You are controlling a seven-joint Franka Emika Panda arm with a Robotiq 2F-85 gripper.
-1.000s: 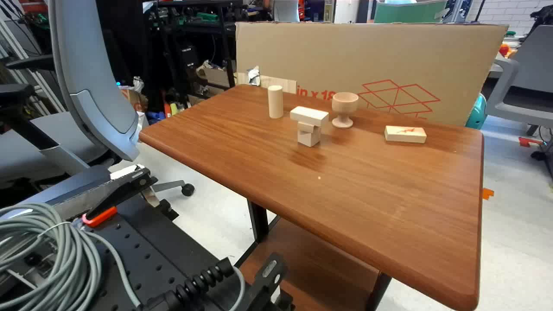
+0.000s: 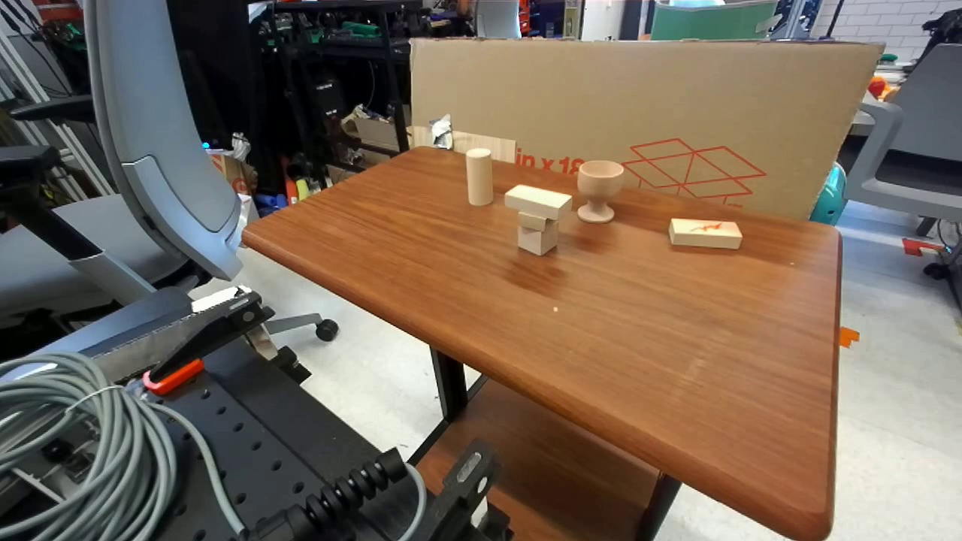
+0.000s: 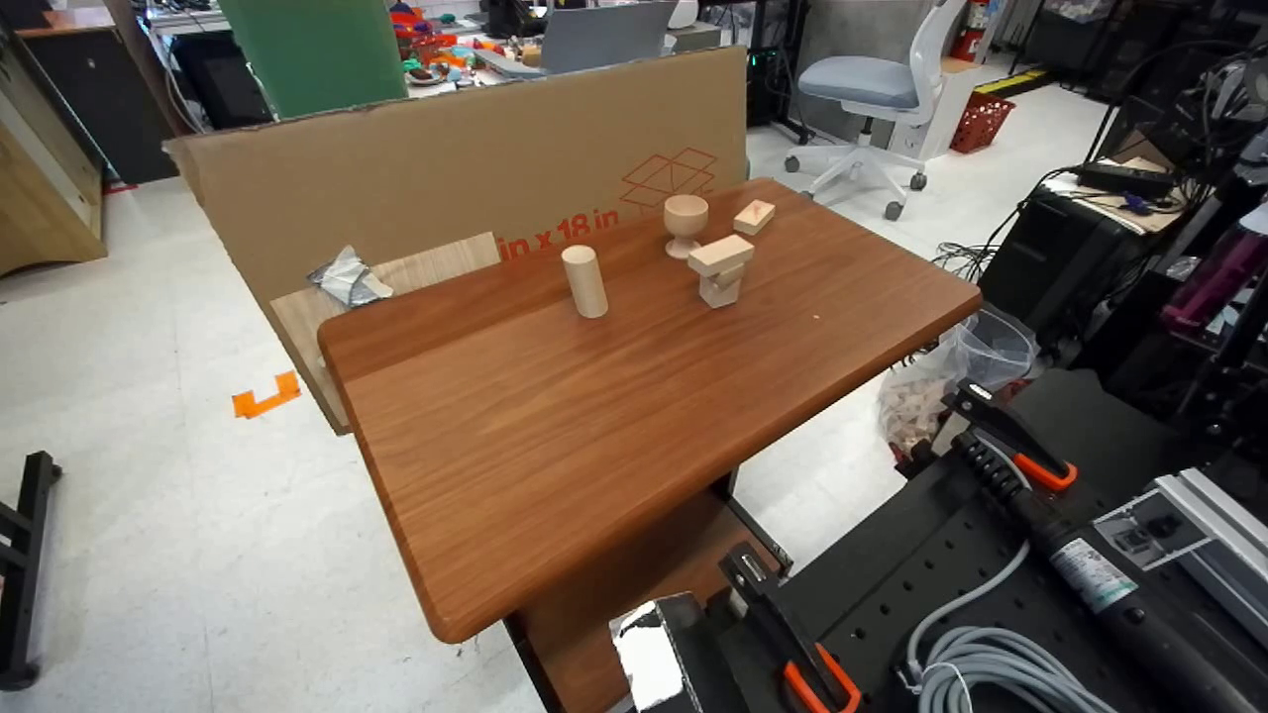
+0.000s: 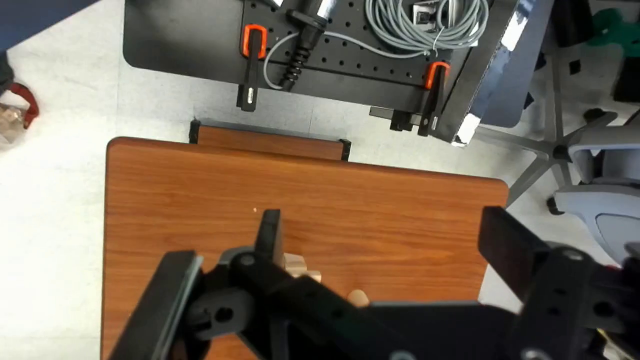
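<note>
Wide open, my gripper hangs above the table with bare wood and part of the block stack showing between its fingers. A small stack of pale wooden blocks [image 2: 538, 216] stands on the table, a long block lying across its top. Behind it is a wooden goblet [image 2: 600, 189], upright. An upright wooden cylinder [image 2: 479, 177] stands to the left in exterior view 1, and a flat block with reddish marks [image 2: 706, 234] lies to the right. In the wrist view, the gripper partly covers the block stack [image 4: 295, 264] and the cylinder [image 4: 358, 297]; goblet and flat block are hidden.
The brown table [image 3: 571, 440] has much clear surface in front of the objects. A cardboard panel [image 3: 475, 166] rises along its far edge. Across a gap stands a black perforated bench [image 4: 186, 42] with clamps and a coiled grey cable [image 4: 426, 24].
</note>
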